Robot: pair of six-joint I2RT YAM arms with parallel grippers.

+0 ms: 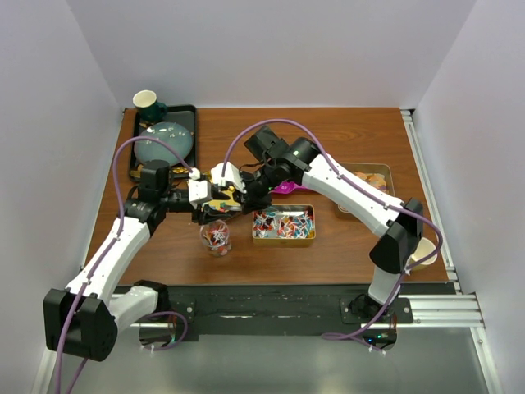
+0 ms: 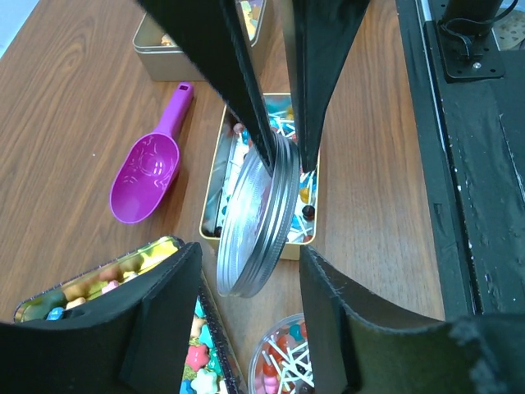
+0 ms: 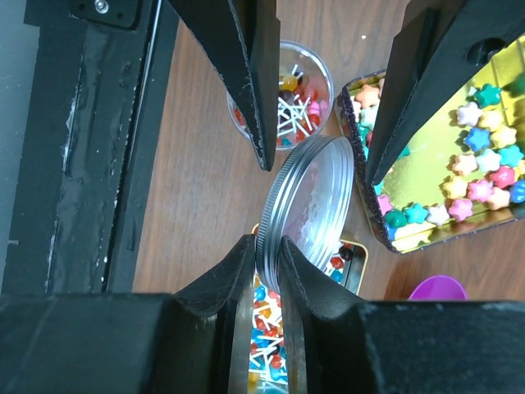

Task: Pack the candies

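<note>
A round clear lid with a silver screw band [image 3: 308, 205] is held on edge by my right gripper, shut on its rim. Around the same lid, in the left wrist view, stands my left gripper, its fingers apart on either side with visible gaps. Below the two grippers is a clear jar [image 3: 328, 80] without a cover, partly filled with lollipops and coloured candies. Close by sits a gold-rimmed tin [image 1: 283, 243] full of lollipops. Another tin [image 3: 435, 156] holds star-shaped candies along its edges, with bare yellow floor between.
A purple scoop [image 2: 148, 176] lies on the wood. At the back left a dark tray [image 1: 185, 121] carries a grey-green plate [image 1: 164, 143], and a green mug [image 1: 148, 107] is beside it. A metal tin [image 1: 385, 169] stands at the right.
</note>
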